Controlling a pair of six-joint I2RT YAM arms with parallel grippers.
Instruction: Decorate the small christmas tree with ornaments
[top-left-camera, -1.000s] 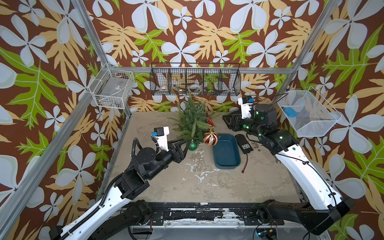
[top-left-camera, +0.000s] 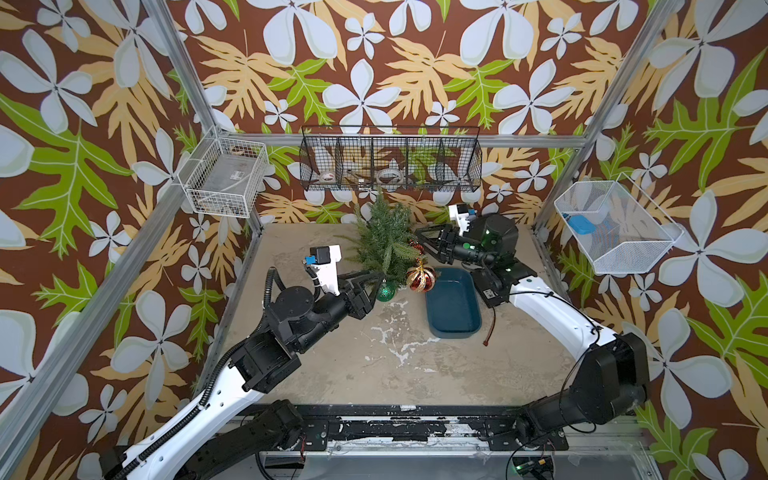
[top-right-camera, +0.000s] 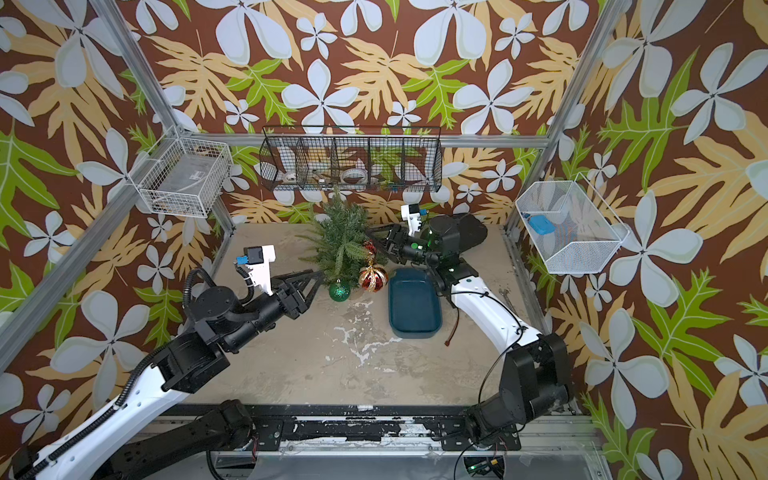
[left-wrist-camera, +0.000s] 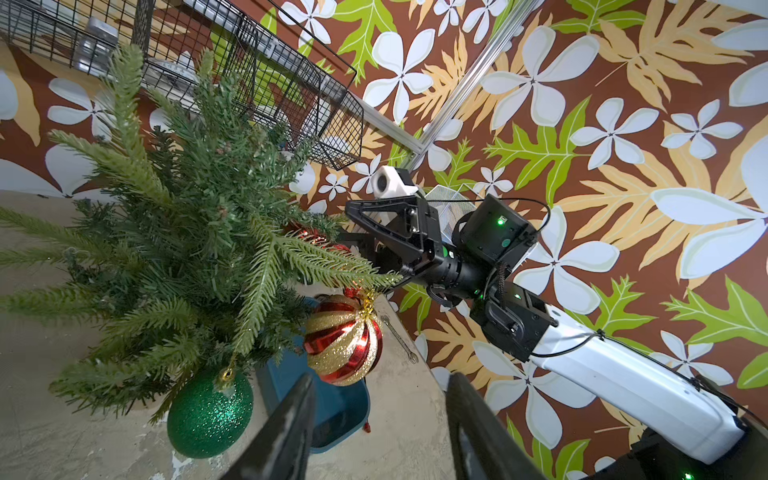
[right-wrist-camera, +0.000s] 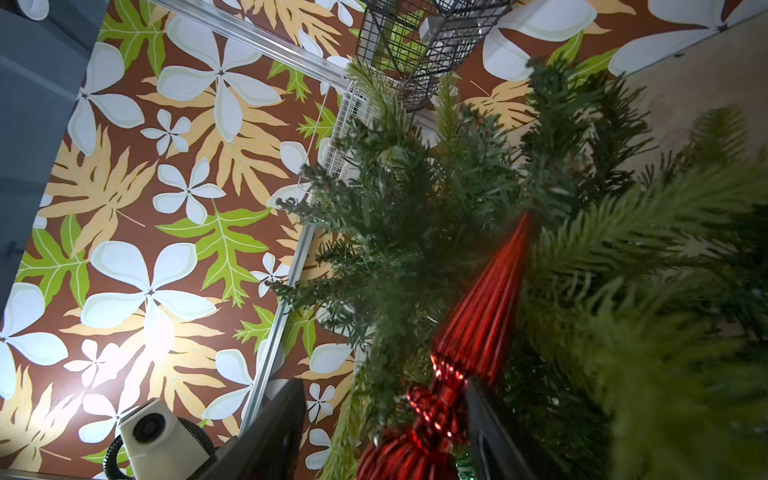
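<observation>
The small green tree (top-left-camera: 384, 236) stands toward the back of the table. On its front hang a green glitter ball (left-wrist-camera: 210, 412) and a red-and-gold striped ball (left-wrist-camera: 344, 340). A red ribbed, pointed ornament (right-wrist-camera: 480, 320) sits at the tree's right side. My right gripper is open there, one finger close beside the ornament's narrow neck; whether they touch I cannot tell. In front of the tree's left side, my left gripper is part open, nothing between its fingers, with the green ball off to its side.
A dark blue tray (top-left-camera: 453, 328), empty, lies right of the striped ball. Behind the tree hangs a black wire basket (top-left-camera: 389, 164). A dark box with a cable (top-left-camera: 486, 288) lies right of the tray. The table's front is clear.
My right gripper has moved left, up to the red ornament at the tree. My left gripper shifted only slightly near the green ball.
</observation>
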